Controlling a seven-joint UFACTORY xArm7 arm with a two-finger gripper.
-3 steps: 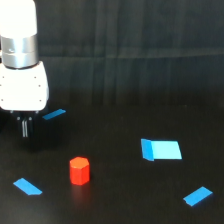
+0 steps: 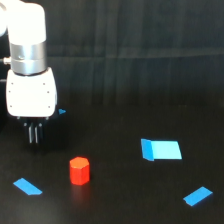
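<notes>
A small red block [image 2: 79, 171] with a six-sided top stands on the dark table, left of centre and toward the front. Up and to its left hangs my gripper [image 2: 36, 133], pointing down beneath the white wrist housing, clear of the block. The dark fingers blend into the black background, so whether they are open or shut is unclear. No object shows between them.
Right of centre lies a light-blue square [image 2: 166, 150] with a darker blue strip [image 2: 147, 150] along its left side. Blue tape pieces mark the table at front left [image 2: 27, 186], front right [image 2: 198, 196] and behind the gripper. A dark curtain [image 2: 140, 50] hangs at the back.
My gripper has shifted a little right and lower in the view, now covering part of the rear blue tape. The red block and the light-blue square have not moved.
</notes>
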